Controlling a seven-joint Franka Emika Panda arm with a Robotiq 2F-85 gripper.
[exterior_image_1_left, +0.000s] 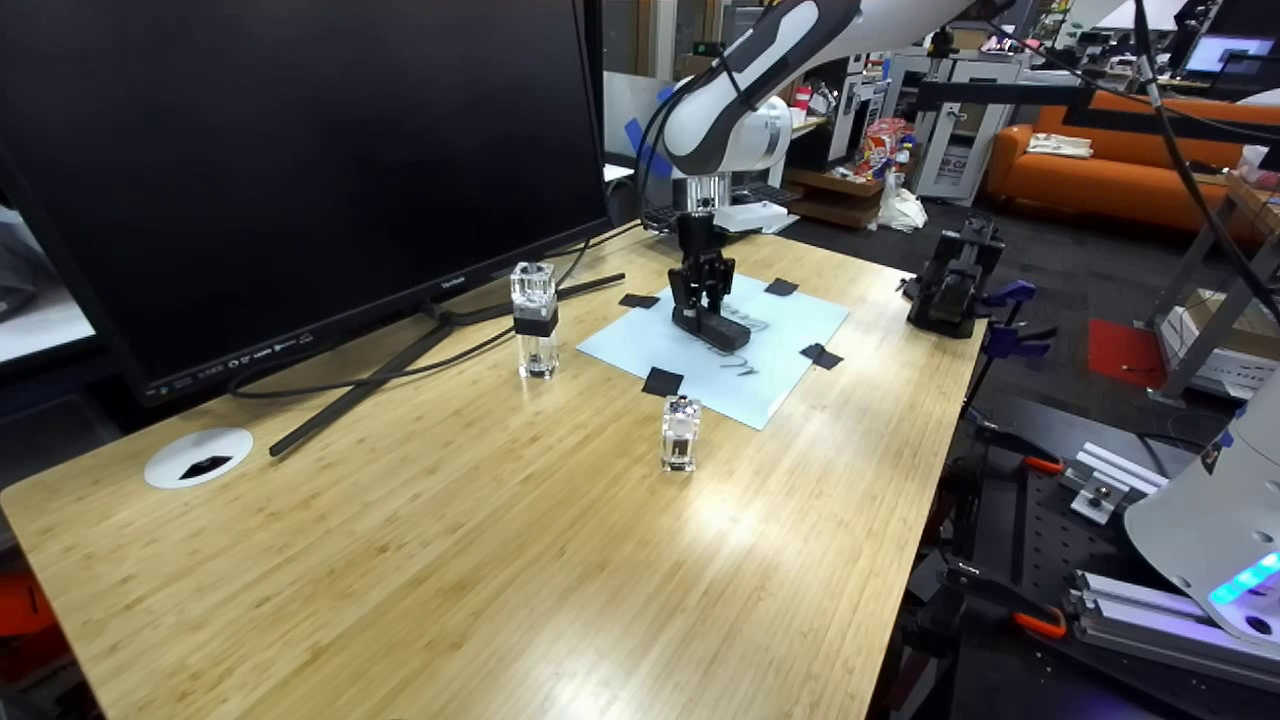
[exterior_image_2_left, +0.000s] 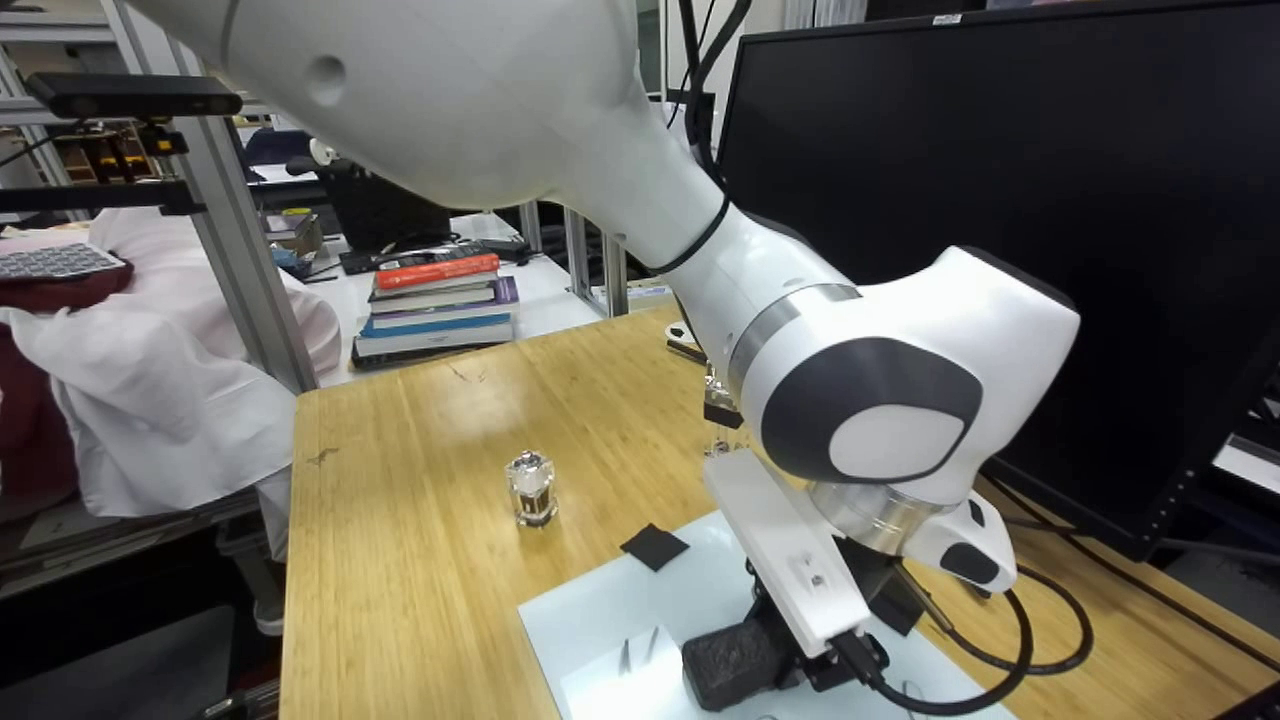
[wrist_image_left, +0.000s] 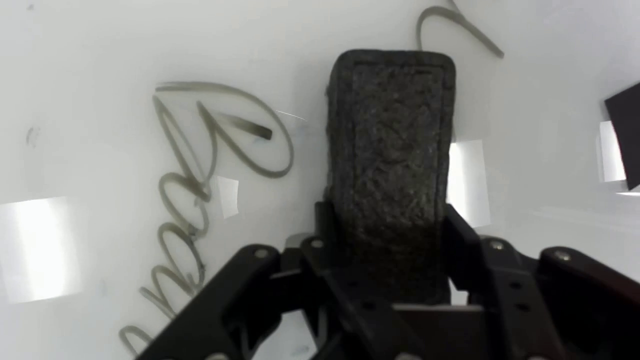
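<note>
A dark, block-shaped eraser (wrist_image_left: 393, 138) lies flat against the white sheet, its textured face up in the wrist view. My gripper is shut on it, one finger along each long side near its rear end. From the first exterior view, the gripper (exterior_image_1_left: 702, 286) is low over the sheet and the eraser (exterior_image_1_left: 723, 332) sticks out in front of it. Dark handwritten scribbles (wrist_image_left: 192, 240) mark the white sheet (exterior_image_1_left: 768, 372) beside the eraser. The second exterior view shows the eraser's end (exterior_image_2_left: 727, 667), while the arm covers most of the gripper.
A short clear shaker (exterior_image_1_left: 679, 434) stands in front of the sheet, and a taller clear one with a dark band (exterior_image_1_left: 536, 322) stands by the monitor (exterior_image_1_left: 300, 156). Black tape (exterior_image_1_left: 662, 382) holds the sheet down. The near part of the wooden table (exterior_image_1_left: 516, 540) is clear.
</note>
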